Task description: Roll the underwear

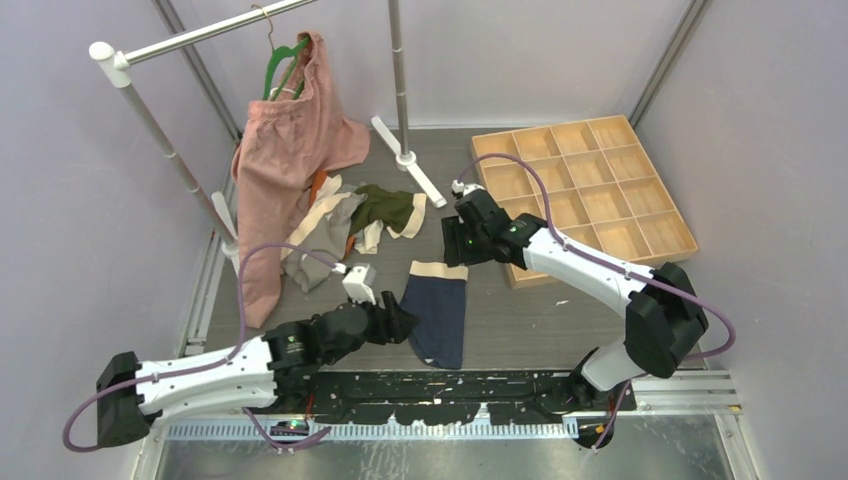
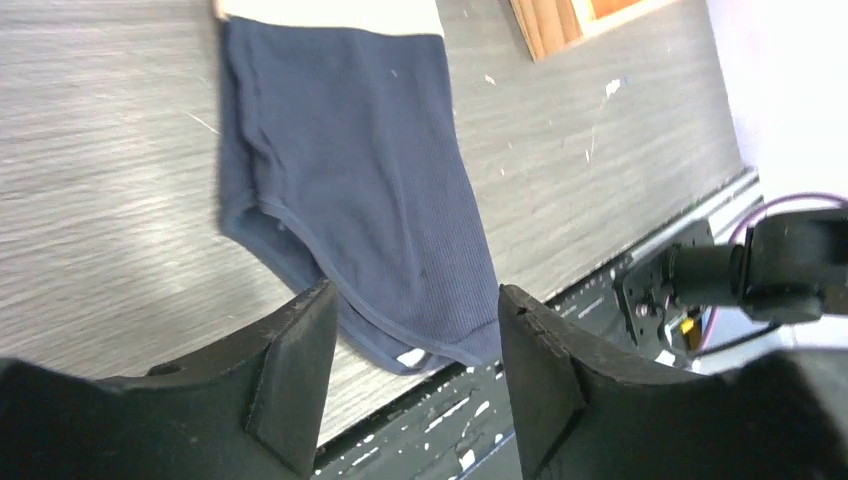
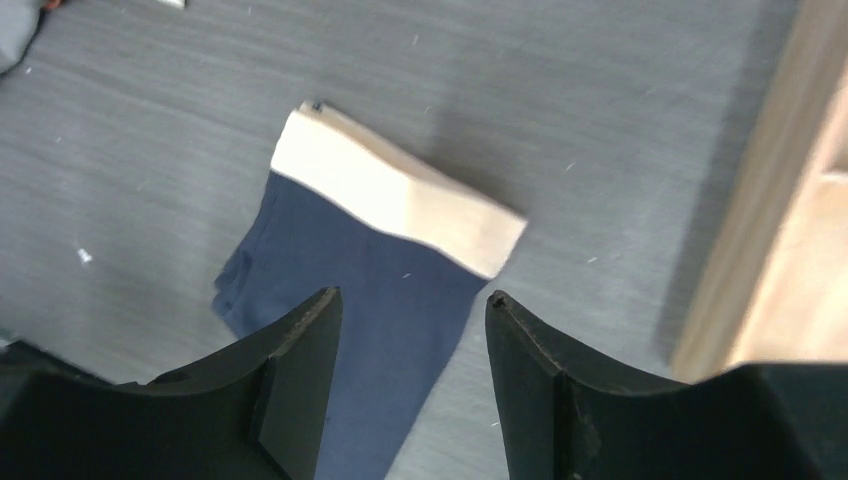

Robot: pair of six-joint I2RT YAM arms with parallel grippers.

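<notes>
The navy underwear (image 1: 437, 315) lies folded into a long strip near the front edge, its cream waistband (image 1: 440, 270) at the far end. One side edge is uneven, with a lower layer sticking out, as the left wrist view shows on the navy cloth (image 2: 360, 170). My left gripper (image 1: 400, 312) is raised at the strip's left side, fingers apart and empty. Above the waistband's right end hangs my right gripper (image 1: 455, 250). Its fingers (image 3: 300, 350) are apart too, with the cloth below and nothing held between them.
A wooden compartment box (image 1: 580, 190) stands at the back right, its compartments empty. Several crumpled garments, among them an olive one (image 1: 385, 208), lie at the back left beside pink trousers (image 1: 280, 160) on a rack. Bare table shows right of the underwear.
</notes>
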